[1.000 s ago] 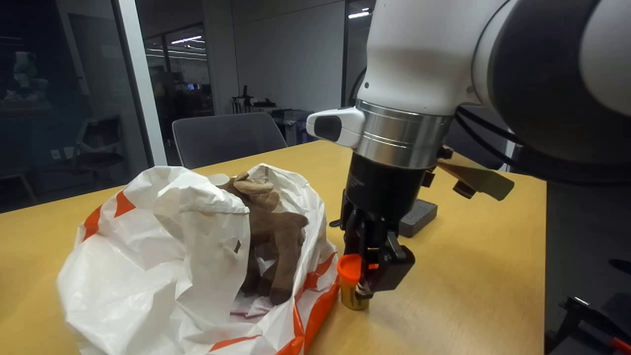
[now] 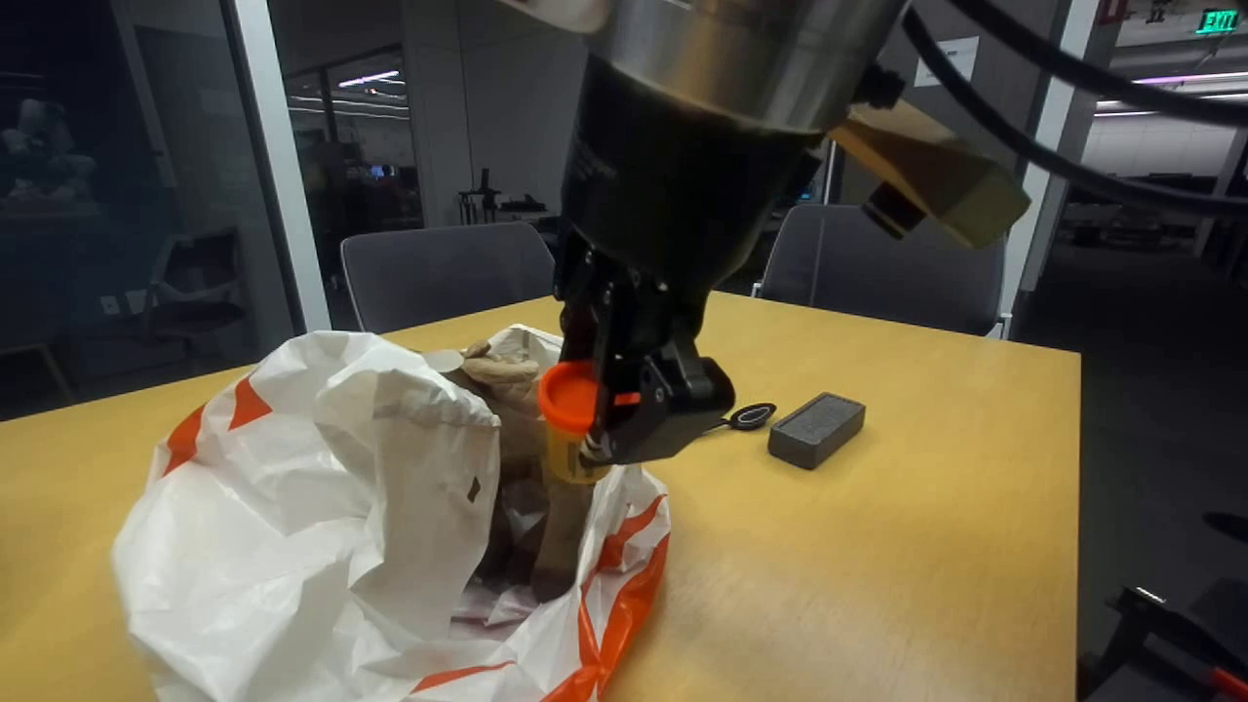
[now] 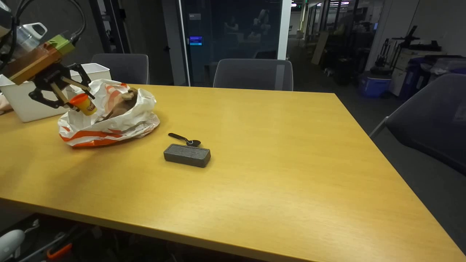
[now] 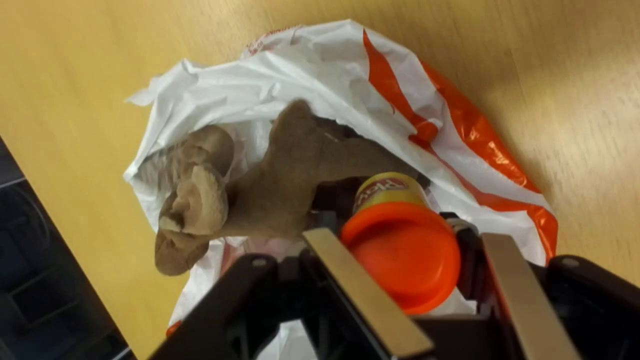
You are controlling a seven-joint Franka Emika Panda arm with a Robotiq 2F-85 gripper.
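A small yellow Play-Doh tub [image 4: 390, 191] with an orange lid [image 4: 405, 255] is clasped between the fingers of my gripper [image 2: 608, 439], clear of the table. In the wrist view it overlaps the open mouth of a white plastic bag [image 4: 288, 75] with orange stripes. Inside that bag lies a brown plush animal [image 4: 282, 180], partly covered by the bag's wall. From the second exterior view, the tub [image 3: 89, 108] hangs beside the bag's rim [image 3: 105, 94], tilted. How deep it sits relative to the rim is hard to judge.
A dark grey block [image 3: 186, 155] and a black spoon [image 3: 185, 139] lie close together on the table, away from the bag. Behind the bag stands a white bin [image 3: 32, 102]. Much of the table [image 3: 284, 174] is bare.
The gripper has lifted the tub off the table beside the bag and carried it up and leftward in exterior view 1, over the bag's opening. The bag has barely moved.
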